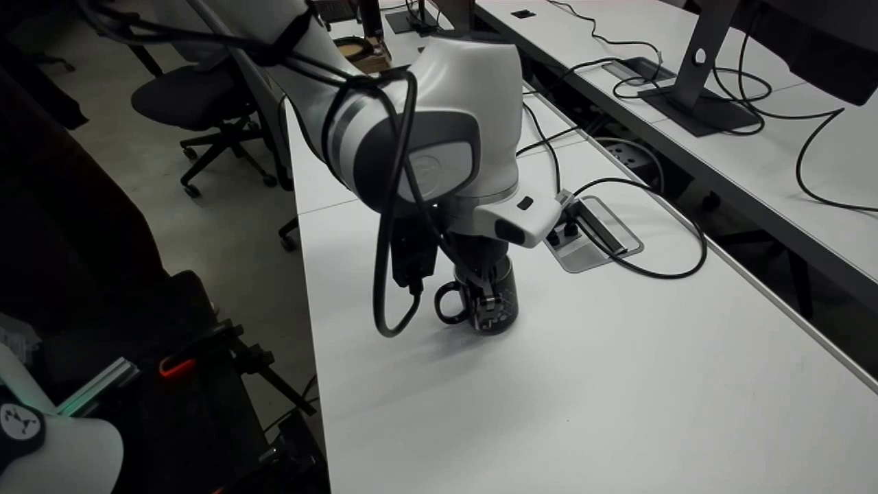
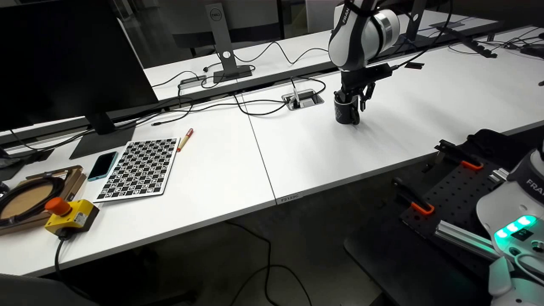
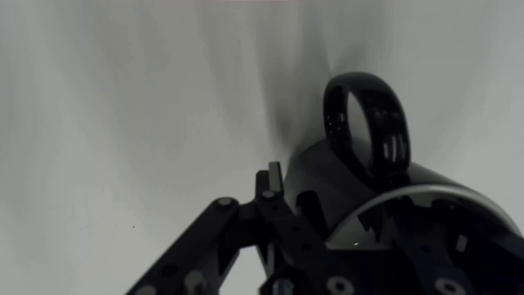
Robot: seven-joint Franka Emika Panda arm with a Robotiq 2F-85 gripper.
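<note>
A dark mug (image 1: 506, 298) stands upright on the white table (image 1: 461, 412), its handle (image 1: 446, 303) pointing left in exterior view 1. My gripper (image 2: 353, 101) is low over the mug and astride its wall. One finger (image 3: 276, 178) is outside, left of the mug in the wrist view, with a dark reflection on the mug's side. The other reaches inside the rim (image 3: 427, 188) and is mostly lost in shadow. The fingers look parted; a firm hold on the wall does not show.
A socket box (image 1: 605, 234) with a looped cable lies behind the mug. Farther along the table are a checkered board (image 2: 140, 168), a marker (image 2: 185, 139), a phone (image 2: 103, 165) and a yellow stop button box (image 2: 76, 216). The table in front is clear.
</note>
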